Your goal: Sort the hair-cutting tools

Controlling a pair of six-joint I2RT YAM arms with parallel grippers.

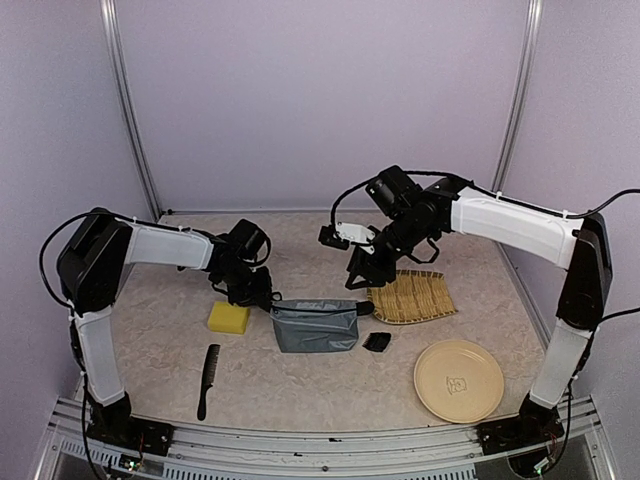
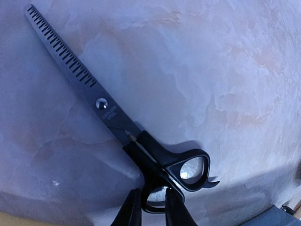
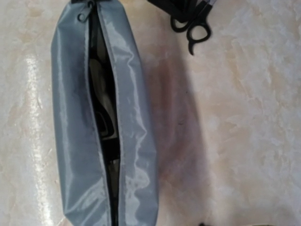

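Note:
Thinning scissors (image 2: pixel 113 117) with black handles lie on the table in the left wrist view; my left gripper is over their finger rings, fingers a little apart, with no grip clear. The grey zip bag (image 1: pixel 315 330) stands mid-table, unzipped, dark items inside seen in the right wrist view, where black scissor handles (image 3: pixel 197 33) also show beside it. My right gripper (image 1: pixel 362 275) hangs above the bag's right side; whether it is open or shut is unclear. A black comb (image 1: pixel 208 380) lies at front left.
A yellow sponge (image 1: pixel 228 317) lies left of the bag, a wicker tray (image 1: pixel 415 295) behind right, a small black object (image 1: pixel 377 341) at its right front, and a beige plate (image 1: pixel 458 400) at front right.

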